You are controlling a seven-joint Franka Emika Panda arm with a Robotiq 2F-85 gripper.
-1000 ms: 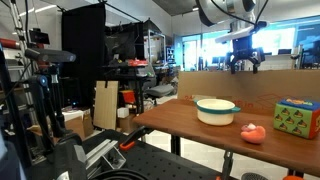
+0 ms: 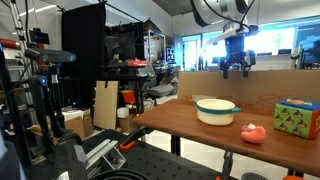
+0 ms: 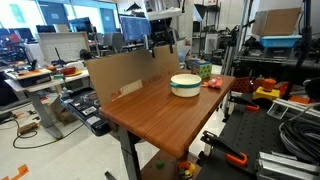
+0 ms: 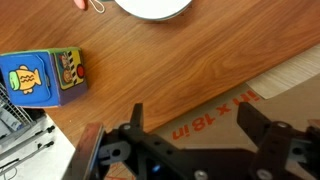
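Observation:
My gripper stands open high over the table, its two dark fingers wide apart and nothing between them. In exterior view 1 the gripper (image 2: 236,73) hangs above and behind a round white bowl (image 2: 216,115) with a pale green band. The bowl (image 4: 153,6) is cut off by the top edge of the wrist view. A pinkish-red object (image 2: 253,133) lies on the table to the bowl's right. Farther right is a colourful box (image 2: 296,117) with pictures on its sides; the wrist view shows the box (image 4: 42,77) at the left.
The wooden table (image 3: 165,120) has bare room in front of the bowl. A cardboard panel (image 3: 125,75) rises along one edge of the table. Cables and metal frames (image 3: 290,145) stand beside the other side.
In exterior view 1 the arm and gripper have come slightly lower, and the gripper has shifted a little to the left. The bowl, pinkish-red object and box have not moved.

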